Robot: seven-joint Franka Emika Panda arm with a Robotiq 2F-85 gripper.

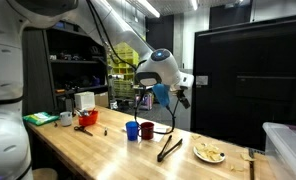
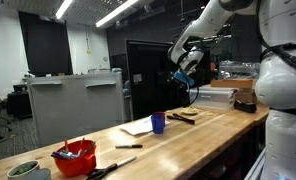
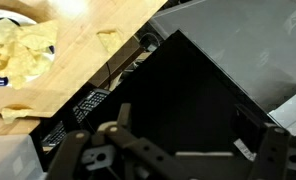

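Note:
My gripper (image 1: 188,91) is raised well above the table, its fingers spread with nothing between them. In the wrist view the open gripper points past the table's edge at a dark surface. A white plate (image 1: 209,153) holding pale yellow pieces (image 3: 23,45) lies on the right of the table, well below the hand. A blue mug (image 1: 133,131) and a dark red mug (image 1: 147,131) stand close together near the table's middle. In front of them rests a black long-handled tool (image 1: 169,150).
A red container (image 2: 74,158) with tools inside stands at the table's other end, beside a pot (image 2: 27,170). A translucent bin (image 1: 288,145) is at the right. Loose yellow pieces (image 3: 110,41) lie off the plate. The front tabletop (image 1: 118,160) is mostly clear.

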